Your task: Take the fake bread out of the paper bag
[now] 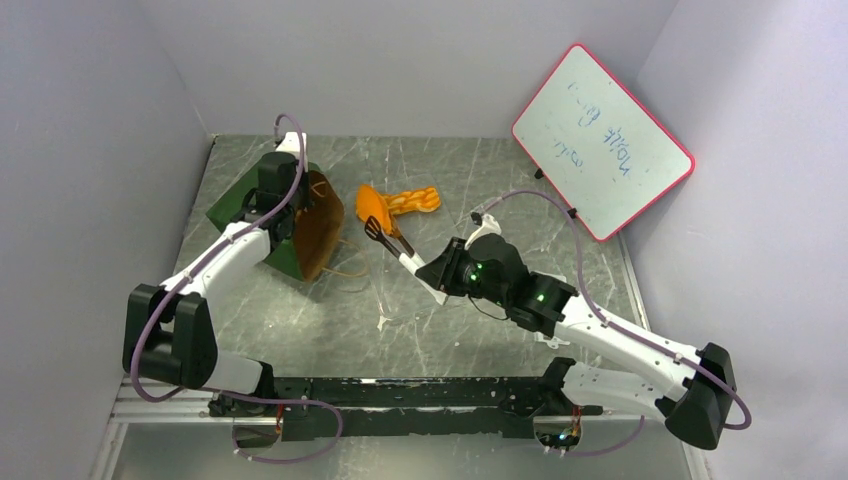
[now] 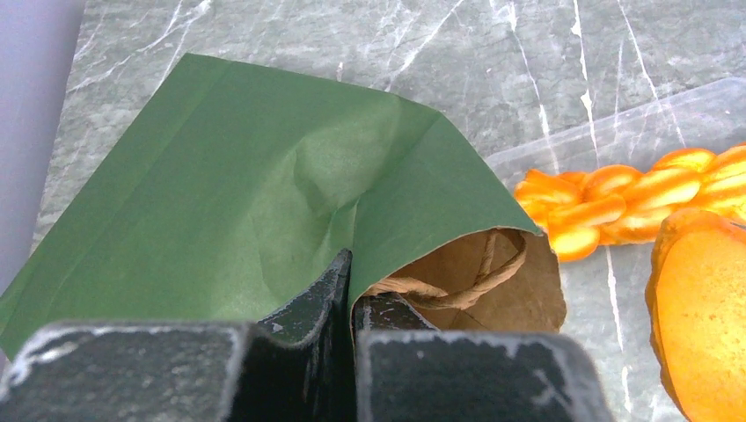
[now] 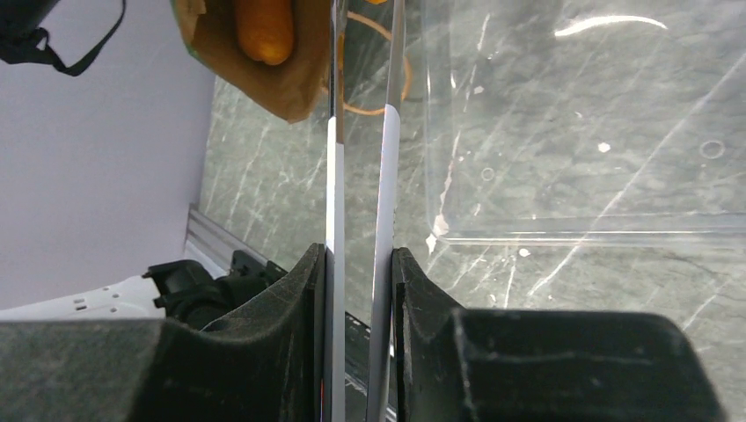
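Observation:
The green paper bag [image 1: 322,230] lies on its side, its brown open mouth to the right. My left gripper is shut on the bag's upper rim, and the paper creases there. With my right gripper [image 1: 440,277] shut on a pair of tongs [image 3: 384,193], an orange fake bread [image 1: 372,206] is at the tongs' ends, outside the bag mouth. A braided fake bread [image 1: 415,200] lies just behind it on the right. Inside the bag another orange bread [image 3: 264,31] shows in the right wrist view.
A clear tray [image 3: 563,237], hard to see from above, covers part of the table below the braided bread. A whiteboard [image 1: 605,140] leans at the back right. Twisted handles [image 2: 493,272] loop from the bag mouth.

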